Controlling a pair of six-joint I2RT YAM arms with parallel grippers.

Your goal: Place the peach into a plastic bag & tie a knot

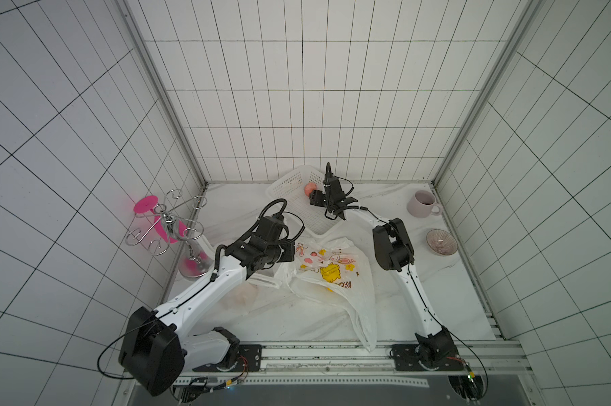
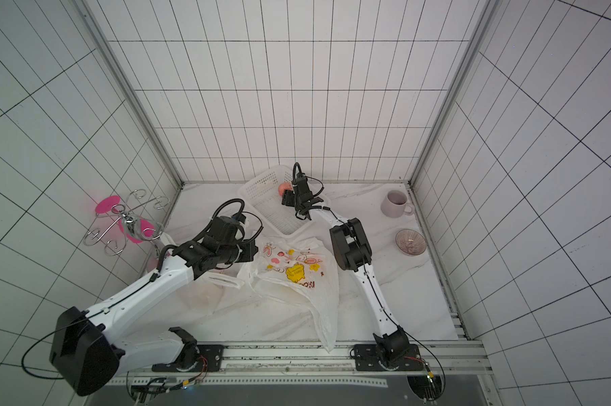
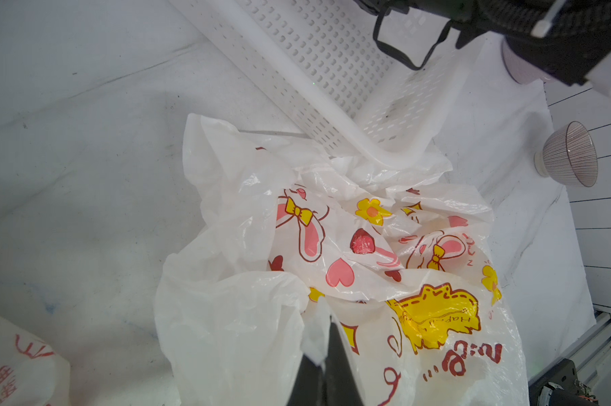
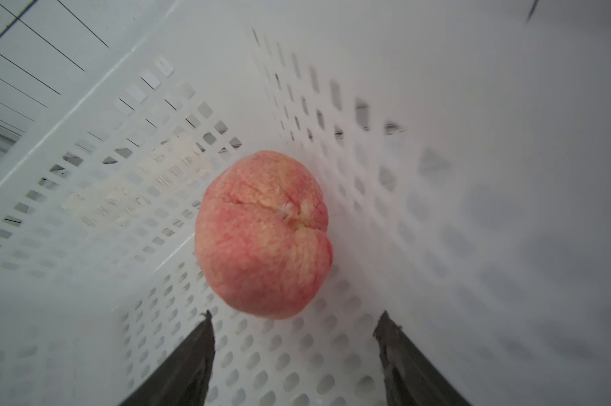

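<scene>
The pink-red peach sits inside the white perforated basket, close to one wall. My right gripper reaches into the basket, open, its two fingers well apart and short of the peach, nothing between them. In the top left view the peach shows just left of that gripper. The white plastic bag, printed with rabbits, hearts and flowers, lies crumpled in front of the basket. My left gripper is shut at the bag's near part, a fold of thin white film caught at its fingertips.
A mauve mug and a small ribbed bowl stand at the right. On the left is a metal rack with pink discs. A second printed bag lies left of the main one. The table is clear right of the bag except for the mug and the bowl.
</scene>
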